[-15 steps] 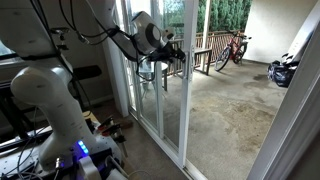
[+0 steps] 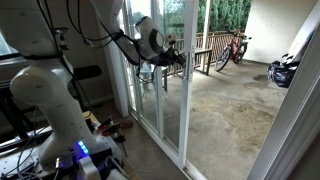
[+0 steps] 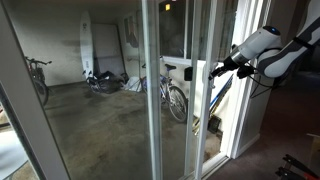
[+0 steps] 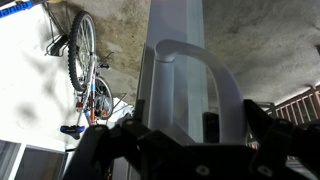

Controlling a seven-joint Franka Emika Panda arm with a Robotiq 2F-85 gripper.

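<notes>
A glass sliding door with a white frame (image 2: 187, 100) stands across the opening in front of the arm. In the wrist view its pale curved handle (image 4: 228, 95) loops out from the white door frame (image 4: 172, 22) and fills the middle, close to the camera. My gripper is right at this handle, with black finger parts on both sides of it. Whether the fingers press on the handle does not show. From the side, the gripper (image 2: 180, 61) is up against the door's edge; in the other exterior view the gripper (image 3: 215, 73) is small and dark.
Beyond the glass is a concrete patio (image 2: 230, 115) with a red bicycle (image 2: 232, 51) and a dark covered object (image 2: 283, 72) near the wall. Another bicycle (image 3: 173, 97) leans close behind the door panels. Much of the patio floor is bare.
</notes>
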